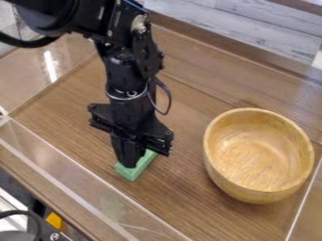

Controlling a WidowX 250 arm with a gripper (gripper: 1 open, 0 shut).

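Note:
My black gripper point(131, 151) hangs low over a small green block point(136, 168) on the wooden table, its fingertips just above or at the block's upper part and hiding some of it. The gripper looks shut, and I cannot see anything held between the fingers.
A large tan wooden bowl point(258, 156) sits on the right. The table point(201, 75) is clear behind it and to the left. A clear strip or wall runs along the left and front edge, with some cables at the bottom left.

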